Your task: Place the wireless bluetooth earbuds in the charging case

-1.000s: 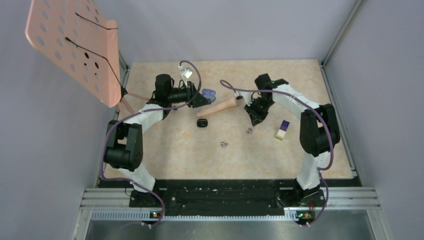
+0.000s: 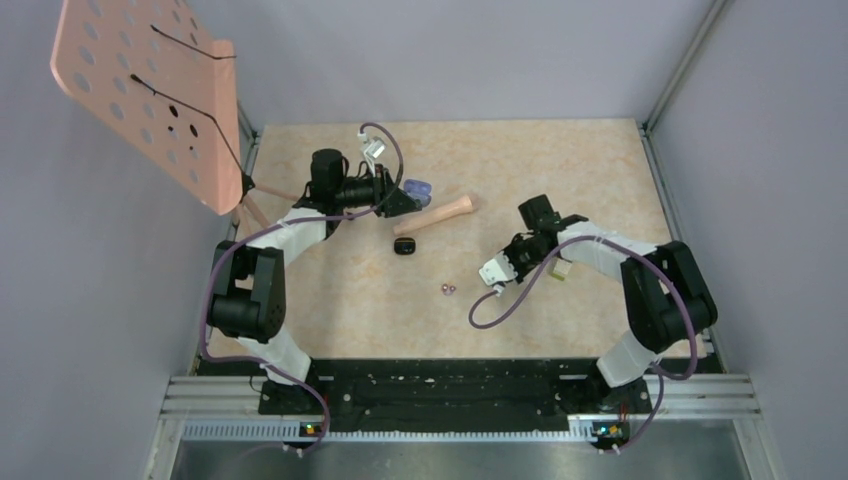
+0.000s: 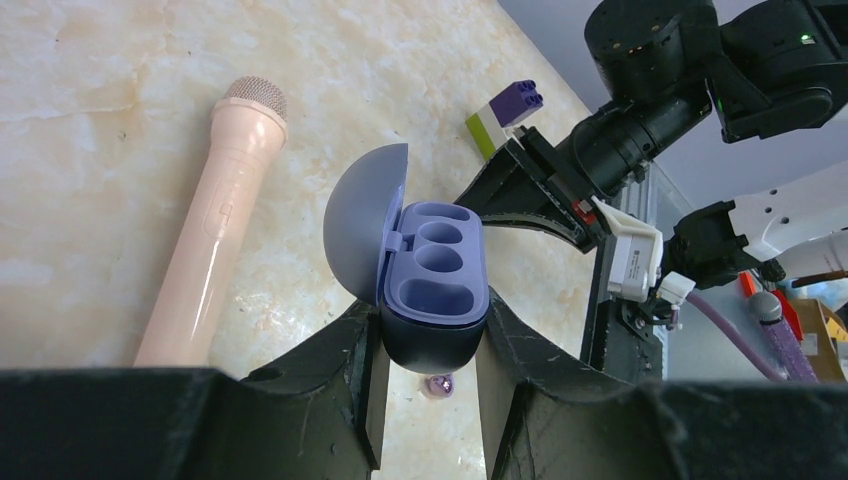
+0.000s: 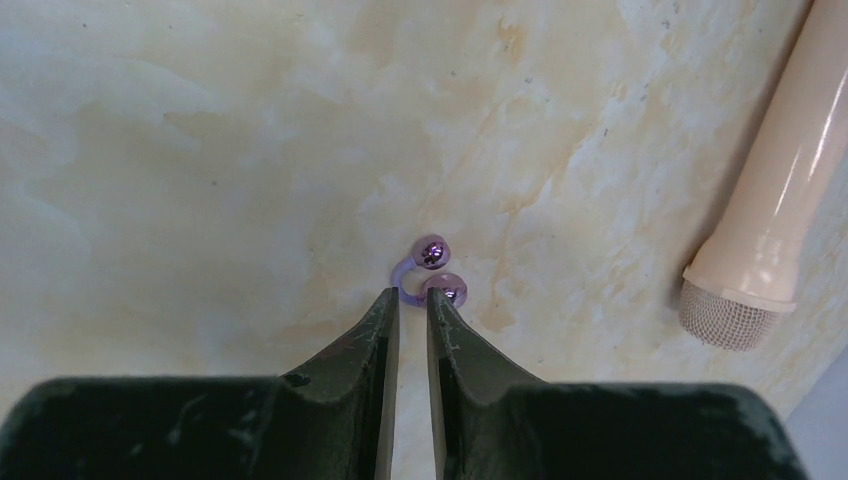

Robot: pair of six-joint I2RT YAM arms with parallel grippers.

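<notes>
My left gripper is shut on the lavender charging case [image 3: 435,260], held up with its lid open and empty-looking slots showing. My right gripper is part open, its fingertips narrowly apart just short of a purple earbud [image 4: 432,252] with two shiny tips and a curved hook, seen in the right wrist view; I cannot tell that anything is between them. The same earbud lies on the table, left of the right gripper in the top view.
A pink microphone [image 2: 435,215] lies behind the middle. A small black object [image 2: 404,246] sits in front of it. A block [image 2: 560,270] is partly under the right arm. The front left of the table is clear.
The right arm has swung toward the front and moved down over the right middle of the table. The left arm holds the case in the same place.
</notes>
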